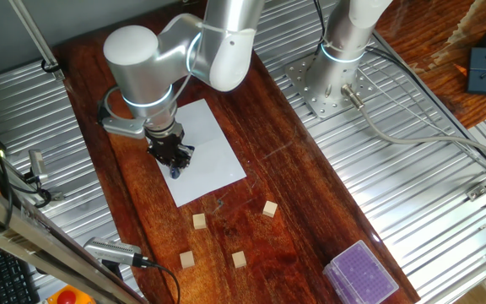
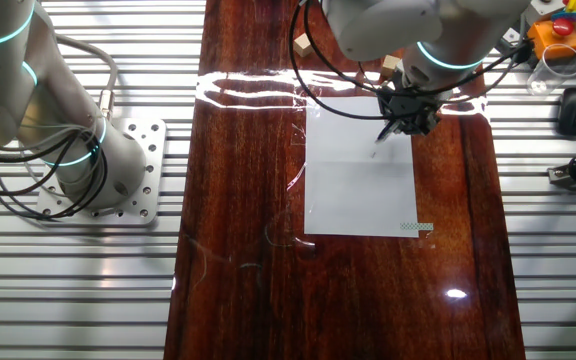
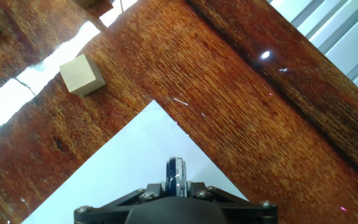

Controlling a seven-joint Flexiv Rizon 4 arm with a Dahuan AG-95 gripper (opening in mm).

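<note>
A white sheet of paper (image 1: pixel 212 156) lies flat on the dark wooden table. Over its left part in exterior view 1 is my gripper (image 1: pixel 174 160), pointing down. The wrist view shows a slim, dark and silver pen-like object (image 3: pixel 176 176) standing out from between the fingers, with my gripper shut on it. Whether its tip touches the paper cannot be made out. In exterior view 2 the black gripper (image 2: pixel 405 118) is over the paper's upper right part, partly covered by cables. No clear marks show on the paper (image 2: pixel 358 190).
Several small wooden blocks, among them one block (image 1: pixel 199 221) near the paper and another block (image 1: pixel 270 209), stand beyond the paper's lower edge. A purple box (image 1: pixel 363 274) sits at the table's corner. Green patterned tape (image 2: pixel 417 227) lies at a paper corner.
</note>
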